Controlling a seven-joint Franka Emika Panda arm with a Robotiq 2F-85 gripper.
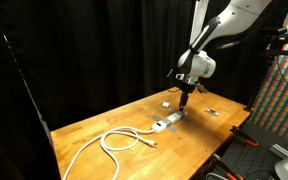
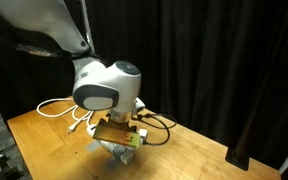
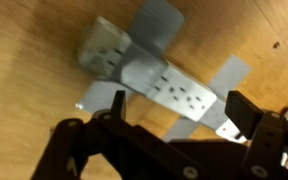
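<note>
A white power strip (image 1: 162, 126) lies on the wooden table, fixed with grey tape. In the wrist view the strip (image 3: 182, 92) runs diagonally under the fingers, its outlet holes facing up, crossed by pieces of grey tape (image 3: 157, 23). At its upper-left end is a pale, blurred block (image 3: 104, 47); whether it belongs to the strip cannot be told. My gripper is open over the strip with nothing between its fingers. From the side, the gripper (image 1: 182, 108) points down close above the strip's right part. In the second exterior view, the arm hides much of the strip.
The strip's white cord (image 1: 109, 143) loops over the table's left part. A small white object (image 1: 166, 104) sits behind the strip. To the right lies a small metallic item (image 1: 212, 112). Black curtains hang behind the table; the front middle is clear.
</note>
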